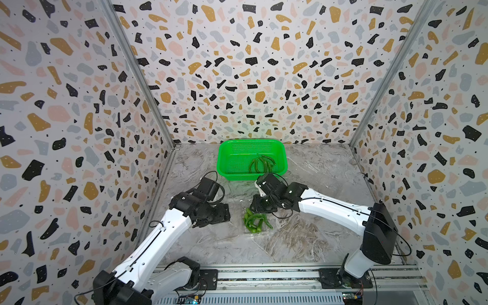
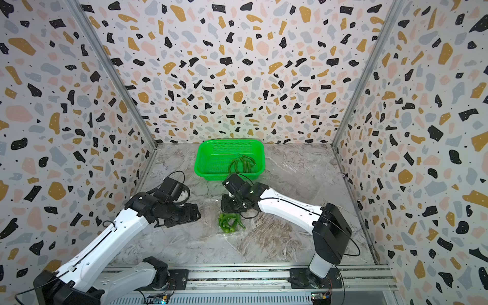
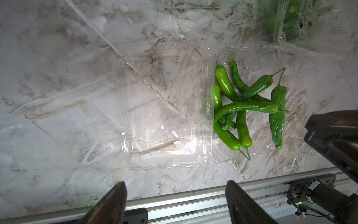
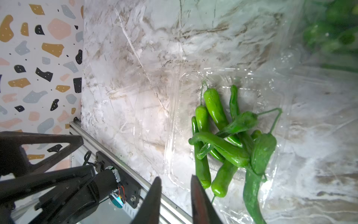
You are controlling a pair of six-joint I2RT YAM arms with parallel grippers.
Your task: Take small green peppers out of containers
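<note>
Several small green peppers (image 3: 246, 108) lie crossed over one another in one half of a clear hinged container (image 3: 207, 153); its other half is empty. In the right wrist view a wrinkled pepper (image 4: 262, 153) lies along the container's right side. My right gripper is part open above the container, its fingers apart with only background visible between them. To the left of the container in the top left view is my left gripper (image 1: 226, 212); the left wrist view shows its fingers (image 3: 113, 201) wide apart and holding nothing.
A green perforated basket (image 1: 226, 176) stands behind the container, with several long green peppers (image 1: 261, 163) at its right end. Another clear container of green peppers (image 3: 290, 22) shows at the left wrist view's upper right. Marble tabletop (image 1: 315, 157) is open to the basket's right.
</note>
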